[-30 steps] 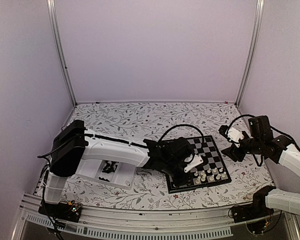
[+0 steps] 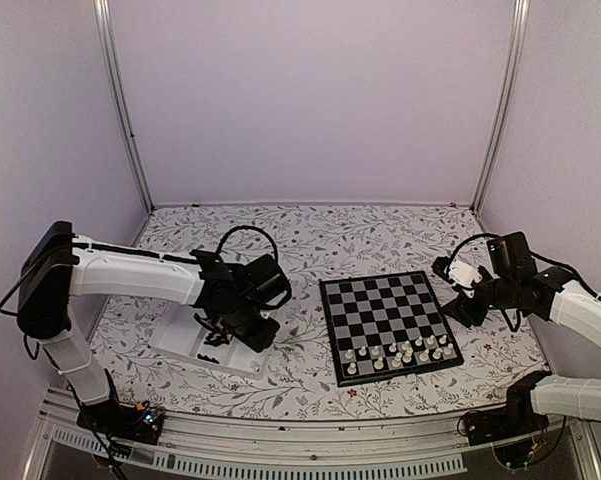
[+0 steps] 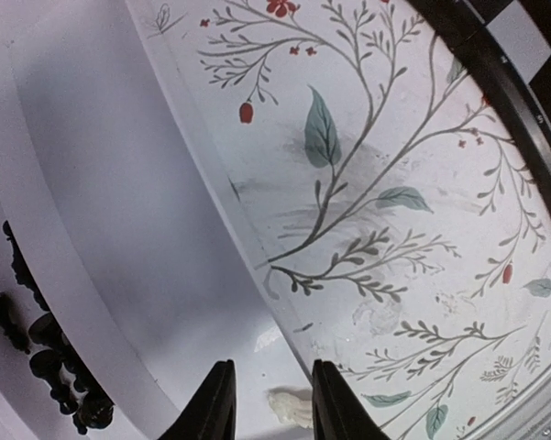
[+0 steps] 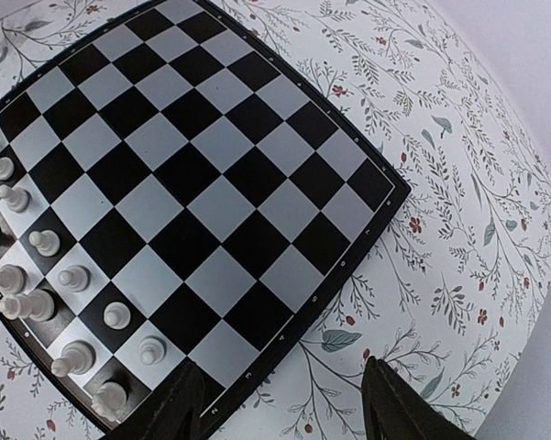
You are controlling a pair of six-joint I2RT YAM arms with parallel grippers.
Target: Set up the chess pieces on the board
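Several white pieces, among them a pawn, stand upright in two rows along the near edge of the checkered board; the rest of its squares are bare. One white piece lies on its side in the near end of the white tray. Over that end hangs my left gripper, partly open, the piece showing beyond and between its fingertips, not gripped. Black pieces lie in the tray's other compartment. Beside the board's right edge, my right gripper is open and empty above the cloth.
Floral cloth covers the table, with a clear strip between tray and board and free room behind both. A metal rail runs along the front edge. Walls stand close on both sides.
My left arm has swung from over the board's near left corner leftward to above the tray, uncovering the whole board. The right arm has barely moved.
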